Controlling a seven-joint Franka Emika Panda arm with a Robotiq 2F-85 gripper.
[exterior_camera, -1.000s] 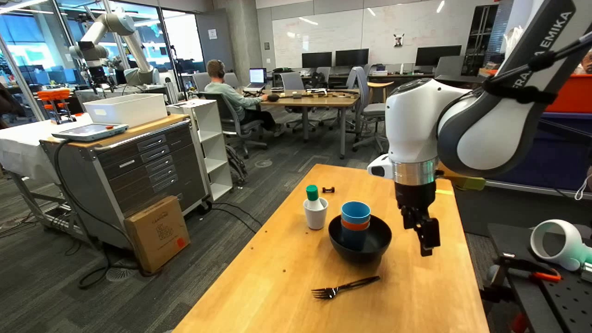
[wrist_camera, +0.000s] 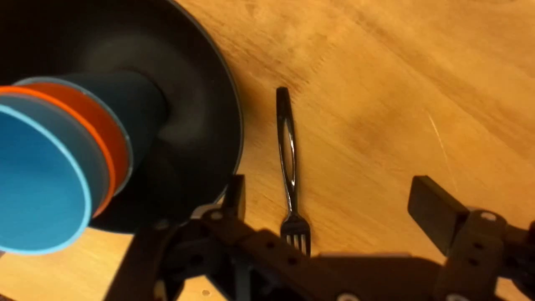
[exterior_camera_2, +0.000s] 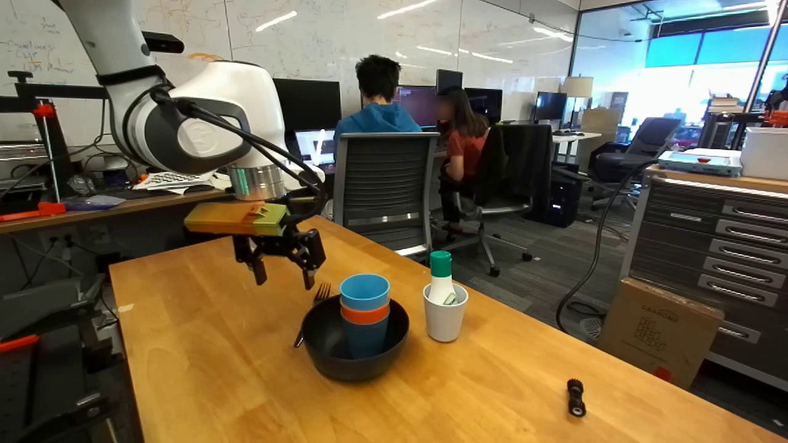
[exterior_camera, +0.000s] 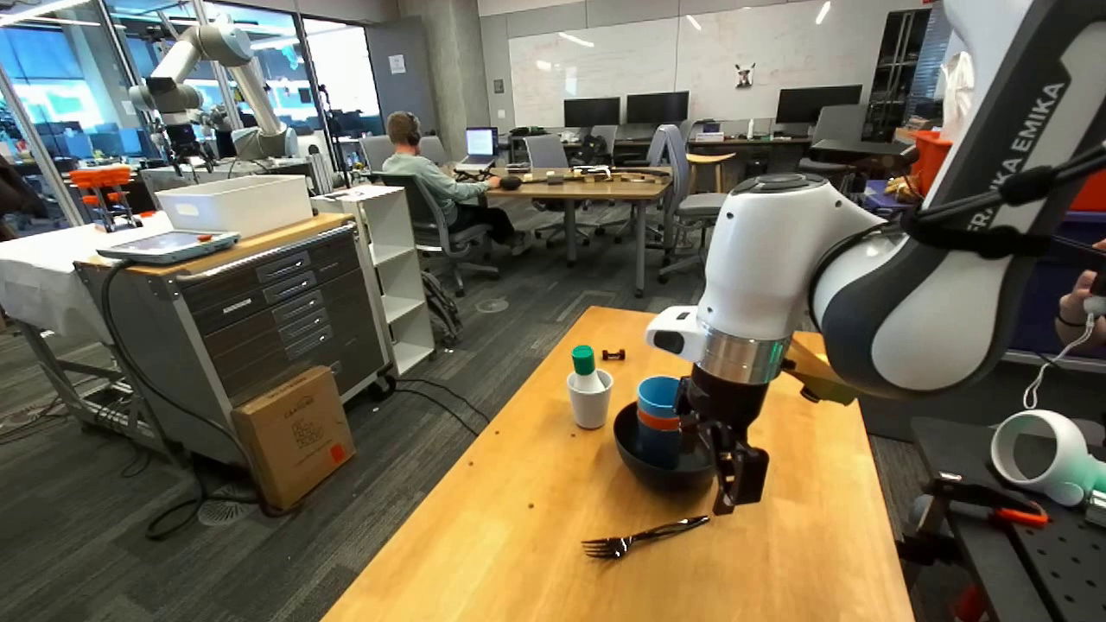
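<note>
A black fork [wrist_camera: 289,165] lies flat on the wooden table beside the dark bowl [wrist_camera: 200,135]; its tines point toward my gripper's base in the wrist view. My gripper stands open above the table, fingers spread to either side of the fork's line, nothing between them. In the wrist view the left finger [wrist_camera: 235,198] overlaps the bowl's rim. Inside the bowl stands a stack of blue and orange cups [exterior_camera_2: 365,314]. A white cup [exterior_camera_2: 444,314] next to the bowl holds a white bottle with a green cap [exterior_camera_2: 441,264].
A small black dumbbell-shaped piece [exterior_camera_2: 575,397] lies off by itself on the table [exterior_camera_2: 244,369]. Bare wood extends to the fork's right in the wrist view. A black side cart [exterior_camera: 1021,518] adjoins the table's edge.
In exterior view 1 my arm has moved left and slightly lower, bringing the gripper from right of the bowl to in front of its right side. Fork, bowl and cups have stayed put.
</note>
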